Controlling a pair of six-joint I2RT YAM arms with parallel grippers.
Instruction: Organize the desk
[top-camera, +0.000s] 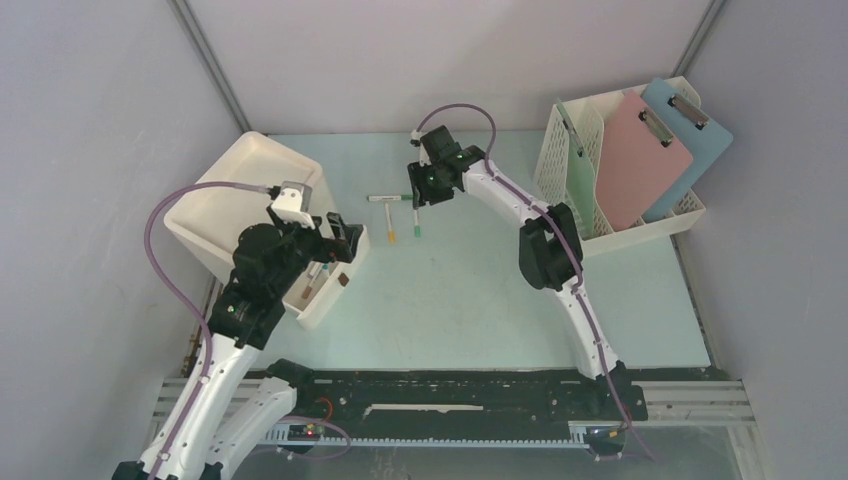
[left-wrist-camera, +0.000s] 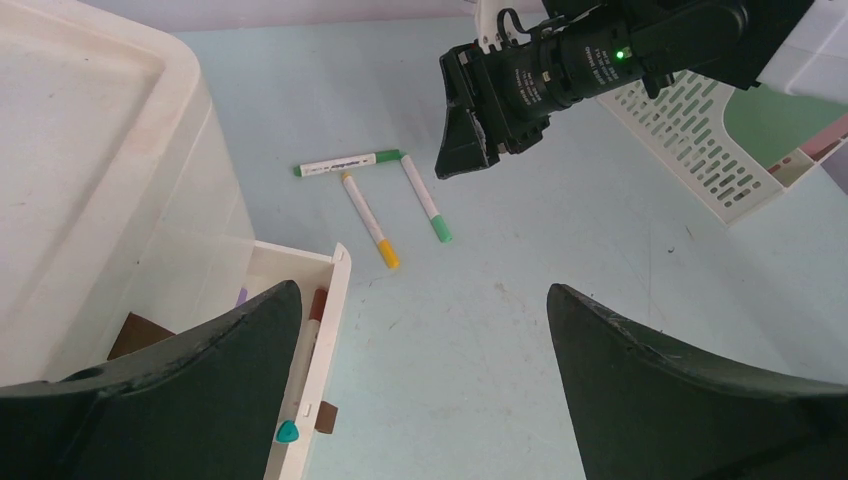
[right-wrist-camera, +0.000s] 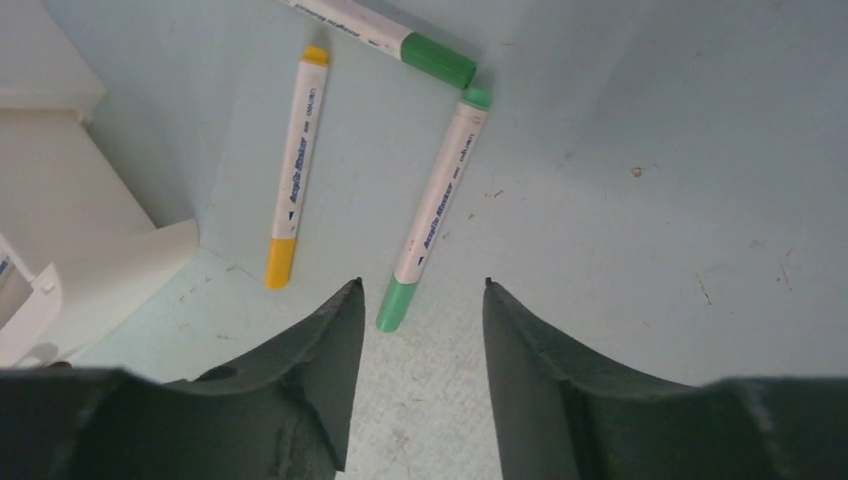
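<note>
Three markers lie on the desk: a green-capped one lying crosswise (left-wrist-camera: 340, 164), a yellow one (right-wrist-camera: 297, 160) and a light green one (right-wrist-camera: 438, 200). My right gripper (top-camera: 420, 185) hangs above them, part open, its fingertips pointing at the light green marker's lower end in the right wrist view, with nothing visible between them. My left gripper (top-camera: 345, 240) stands open over the white drawer box (top-camera: 240, 162), whose open drawer holds a brown marker (left-wrist-camera: 305, 360) and other items partly hidden.
A white rack (top-camera: 630, 230) at the back right holds green, pink (top-camera: 640, 170) and blue clipboards (top-camera: 690, 150). The middle and front of the desk are clear.
</note>
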